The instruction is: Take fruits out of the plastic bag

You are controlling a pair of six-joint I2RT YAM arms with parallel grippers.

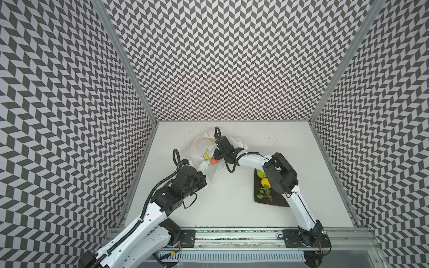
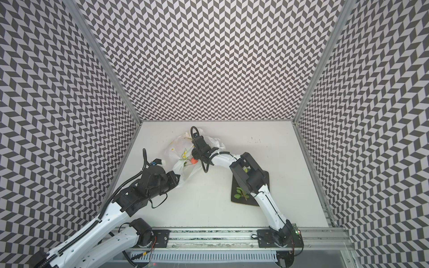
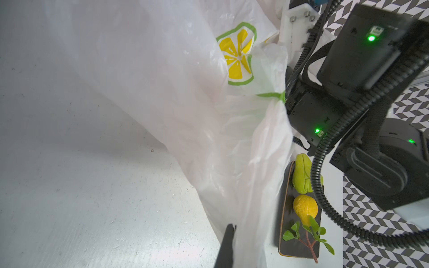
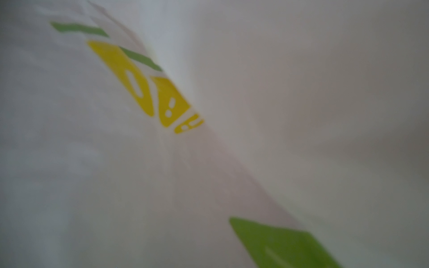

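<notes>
A white plastic bag [image 1: 201, 147] with lemon prints lies crumpled at the back middle, a red round fruit [image 1: 214, 161] showing at it. My left gripper [image 1: 202, 178] is at the bag's front; in the left wrist view it is shut on the bag's plastic [image 3: 250, 187]. My right gripper [image 1: 216, 154] reaches into the bag beside the red fruit; its fingers are hidden, and the right wrist view is filled by blurred plastic.
A dark tray [image 1: 277, 201] at the front right holds a green fruit [image 3: 303, 174], a yellow lemon [image 3: 305, 206] and a leafy sprig [image 3: 312, 241]. The front middle of the table is clear.
</notes>
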